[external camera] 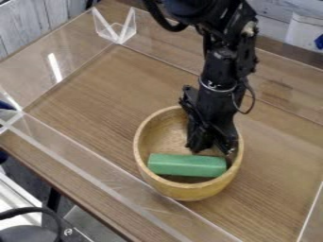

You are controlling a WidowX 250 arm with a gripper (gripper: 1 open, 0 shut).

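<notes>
A wooden bowl (161,184) sits on the table in the lower middle, with a green block (186,165) lying in its front part. My black gripper (209,142) reaches down into the back right of the bowl, behind the green block. Its fingertips are dark and partly hidden, so whether anything is between them is hard to tell.
The wooden table (94,109) is clear to the left and right of the bowl. A clear plastic holder (115,26) stands at the back left. A white object (307,33) is at the back right edge.
</notes>
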